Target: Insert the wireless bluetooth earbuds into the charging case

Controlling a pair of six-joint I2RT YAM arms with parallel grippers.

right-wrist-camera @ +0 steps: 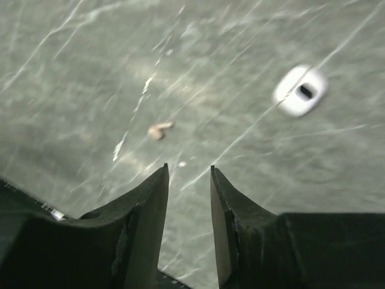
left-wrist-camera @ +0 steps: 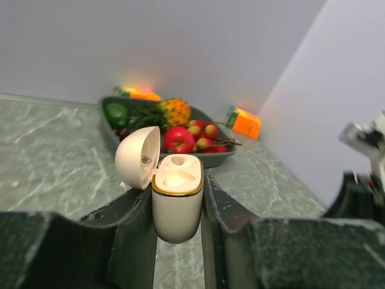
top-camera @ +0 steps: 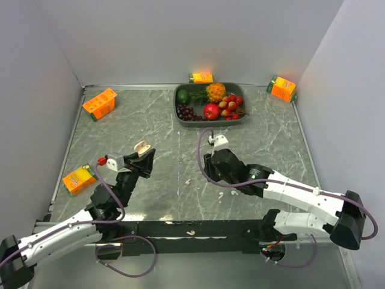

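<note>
The cream charging case (left-wrist-camera: 177, 211), lid (left-wrist-camera: 135, 158) raised, is held upright in my shut left gripper; in the top view it sits left of centre. My right gripper points down over the marble table, its fingers part open with nothing between them. In the right wrist view a small beige piece (right-wrist-camera: 159, 130), perhaps an earbud, lies on the table, and a white oval object (right-wrist-camera: 299, 90) with a dark slot lies right of it.
A grey tray (top-camera: 186, 122) of fruit stands at the back centre. Orange boxes (top-camera: 99, 105) stand along the edges. The middle of the table is mostly clear.
</note>
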